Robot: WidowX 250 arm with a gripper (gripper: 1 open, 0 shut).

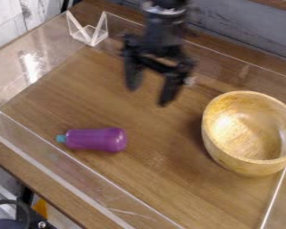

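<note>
My gripper (154, 72) hangs high over the back middle of the wooden table, blurred, its two fingers spread apart with nothing seen between them. A purple toy eggplant (96, 139) with a teal tip lies at the front left, well apart from the gripper. A large pale yellow bowl (241, 156) stands at the right, to the gripper's lower right.
Clear plastic walls edge the wooden table (146, 179) at the left and front. A white wire-like piece (88, 31) is at the back left. The middle of the table is clear. A dark object (14, 217) is at the bottom left corner.
</note>
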